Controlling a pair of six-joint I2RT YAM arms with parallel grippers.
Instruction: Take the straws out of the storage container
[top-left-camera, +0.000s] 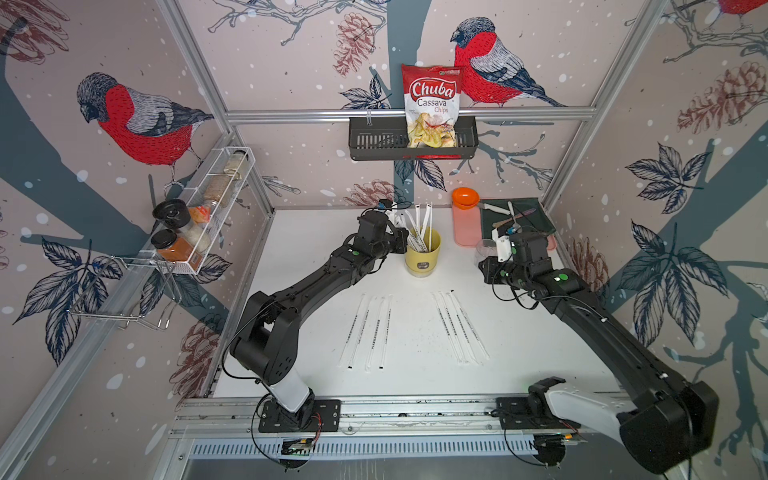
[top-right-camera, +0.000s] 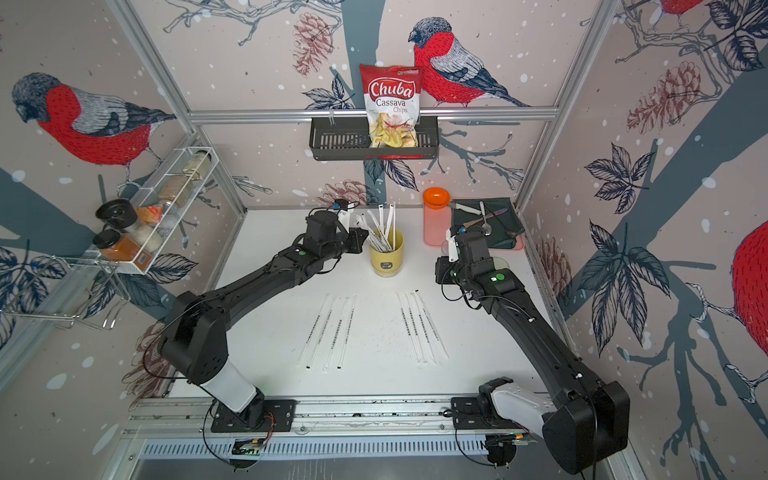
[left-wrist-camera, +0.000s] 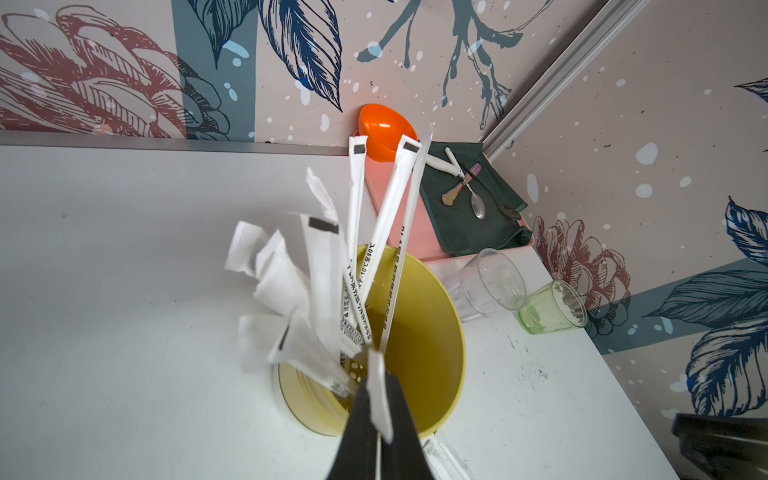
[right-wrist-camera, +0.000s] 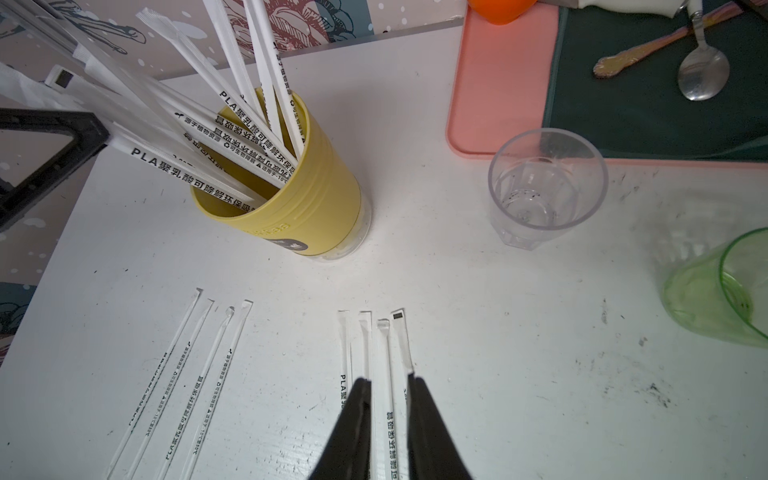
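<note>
The yellow container (left-wrist-camera: 436, 344) holds several paper-wrapped white straws (left-wrist-camera: 392, 208), most leaning to the left. My left gripper is at its near left rim, shut on a wrapped straw (left-wrist-camera: 377, 376) whose pale end shows between the fingertips. That straw's lower part still slants into the container in the right wrist view. Over the table to the right of the container, my right gripper hangs open and empty, its fingers a small gap apart. Two groups of straws lie on the table, a left group (top-left-camera: 367, 332) and a right group (top-left-camera: 459, 326).
A clear cup (right-wrist-camera: 548, 188) and a green cup (right-wrist-camera: 720, 292) stand right of the container. Behind them is a pink tray (right-wrist-camera: 500, 96) with a dark green cloth, cutlery and an orange bowl (top-left-camera: 465, 197). Bare table lies between and around the straw groups.
</note>
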